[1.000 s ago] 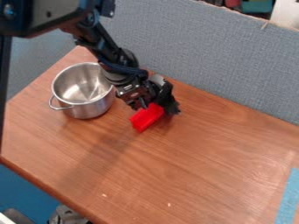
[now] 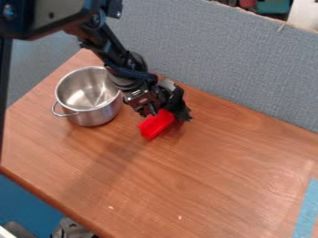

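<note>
My black gripper [image 2: 166, 110] is down at the wooden table [image 2: 211, 186], just right of the steel pot, shut on a red object [image 2: 156, 126] whose near end sticks out toward the front of the table. The gripper's fingers hide part of the red object's far end. The steel pot [image 2: 76, 112] stands upright with its looped handle at the left.
A grey padded wall [image 2: 224, 56] runs behind the table. The right and front parts of the tabletop are clear, apart from a light blue strip [image 2: 306, 209] at the right edge. The arm reaches in from the upper left, passing over the back of the pot.
</note>
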